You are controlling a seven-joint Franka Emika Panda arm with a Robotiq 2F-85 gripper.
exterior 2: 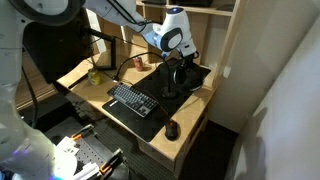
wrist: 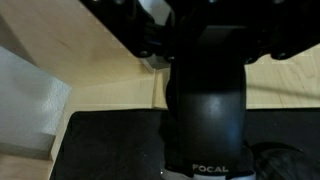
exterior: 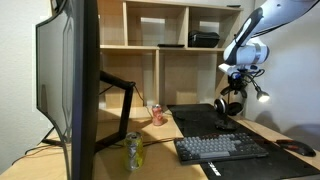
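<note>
Black headphones (exterior: 235,106) hang from my gripper (exterior: 237,82) at the back right of the desk. In the wrist view the dark headband (wrist: 210,125), lettered FOCAL, runs down from between the fingers, which are shut on it. From the second exterior view, the headphones (exterior 2: 180,76) are over the black desk mat (exterior 2: 150,128), beneath the wrist. Whether their lower part touches anything on the mat cannot be made out. The fingertips themselves are mostly dark and hard to separate from the band.
A grey keyboard (exterior: 220,147) lies on the mat in front, with a black mouse (exterior 2: 172,130) to its right. Toward the monitor (exterior: 68,90) stand a yellow-green can (exterior: 134,151) and a red can (exterior: 157,115). Wooden shelves (exterior: 143,75) rise behind.
</note>
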